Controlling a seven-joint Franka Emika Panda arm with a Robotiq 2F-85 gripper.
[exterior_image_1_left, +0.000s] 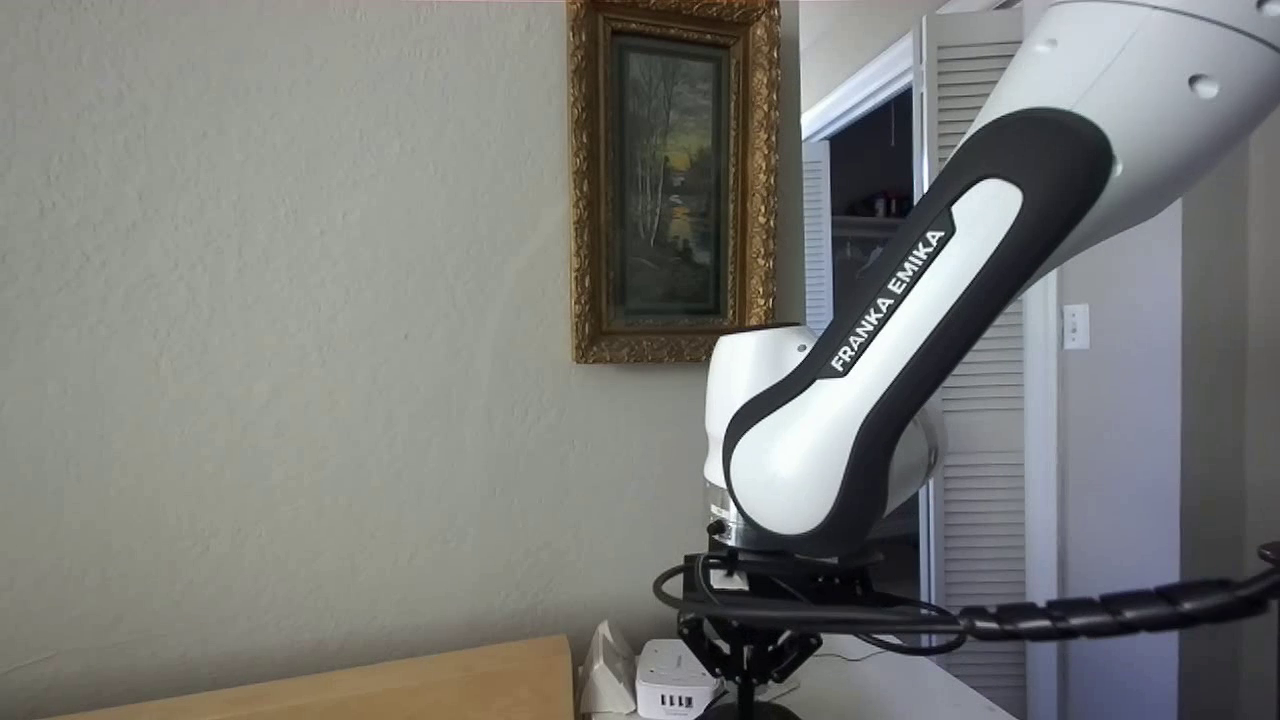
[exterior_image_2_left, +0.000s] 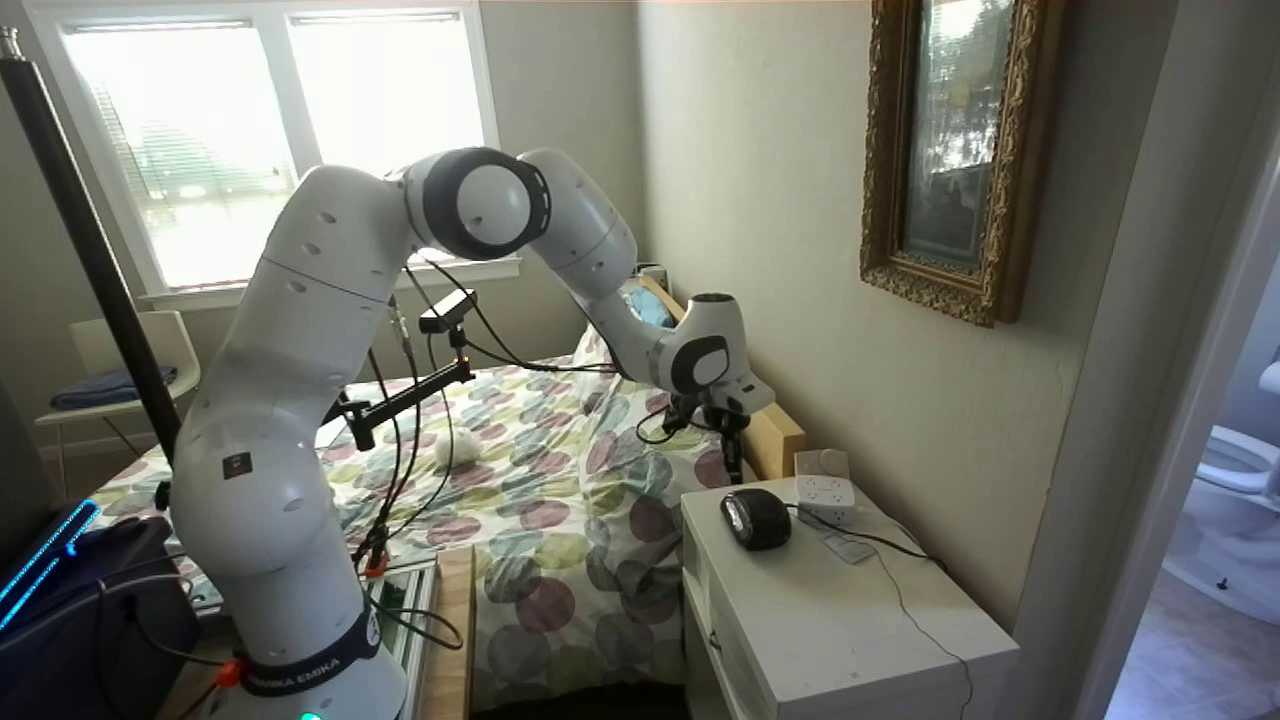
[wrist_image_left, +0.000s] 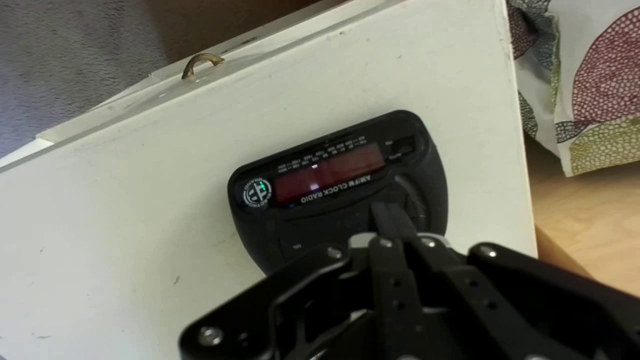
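A black clock radio (wrist_image_left: 336, 174) with a dark red display rests on the white cabinet top (wrist_image_left: 150, 198); exterior view 2 also shows the radio (exterior_image_2_left: 756, 518) near the cabinet's bed-side end. My gripper points down with its fingers pressed together, and no object shows between them. From the wrist, the fingertips overlap the radio's button side and hide part of it. In exterior view 1 the gripper (exterior_image_1_left: 746, 686) hangs over the radio's dark top (exterior_image_1_left: 750, 712), which is cut by the frame's bottom edge. Whether the tips touch it, I cannot tell.
Behind the radio, by the wall, stands a white power strip cube (exterior_image_2_left: 825, 493) with a cable trailing across the cabinet. The wooden headboard (exterior_image_2_left: 774, 442) and patterned bed (exterior_image_2_left: 540, 516) adjoin the cabinet. Its nearer top (exterior_image_2_left: 864, 636) is mostly clear.
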